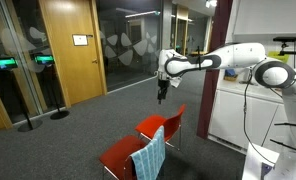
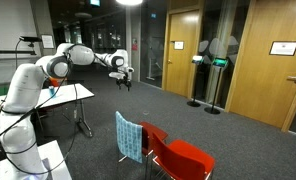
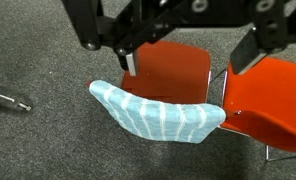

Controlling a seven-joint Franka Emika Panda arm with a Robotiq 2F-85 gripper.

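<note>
A light blue towel with white stripes [image 3: 158, 118] hangs over the backrest of a red chair. The same towel [image 1: 149, 157] shows at the lower middle of exterior view 1, and the towel [image 2: 129, 139] is left of the chairs in exterior view 2. My gripper [image 1: 162, 97] is high above the chairs, well apart from the towel. From the wrist, the open gripper has its fingers spread wide, with the towel, chair seats and floor visible below. Nothing is held.
The draped chair's red seat [image 1: 118, 154] stands beside a second red chair [image 1: 153, 125]. A white counter [image 1: 229, 116] lies at the right in exterior view 1. Two dark posts [image 1: 53, 88] stand far left. Carpet around the chairs is largely clear.
</note>
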